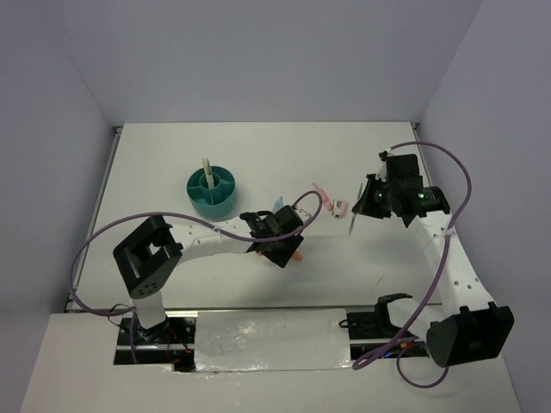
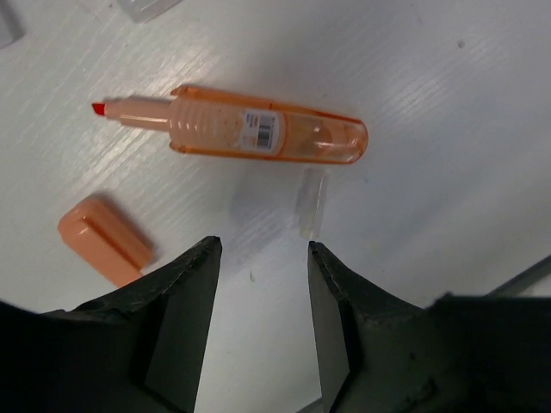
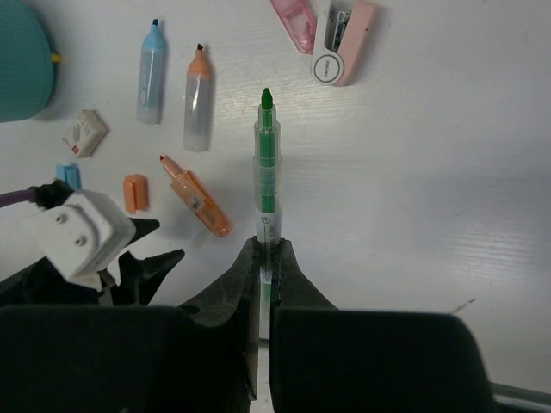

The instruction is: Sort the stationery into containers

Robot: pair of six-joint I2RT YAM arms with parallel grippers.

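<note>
My right gripper [image 1: 368, 200] is shut on a green marker [image 3: 267, 155], lifted off the table. My left gripper hangs over an orange highlighter [image 2: 224, 125], fingers apart with nothing between them. A loose orange cap [image 2: 103, 237] lies beside that highlighter. In the right wrist view, a blue marker [image 3: 151, 77], a peach marker [image 3: 196, 107], a white eraser [image 3: 84, 136] and a blue cap [image 3: 67, 175] lie nearby. A pink item [image 3: 294, 19] and a pink-and-white stapler [image 3: 331, 64] lie at the top. The teal container [image 1: 211, 202] holds a pale pen.
The back of the white table [image 1: 284, 146] is clear, as is the area right of the stapler in the right wrist view. The left arm covers part of the middle objects in the top view. Walls stand at both sides and behind.
</note>
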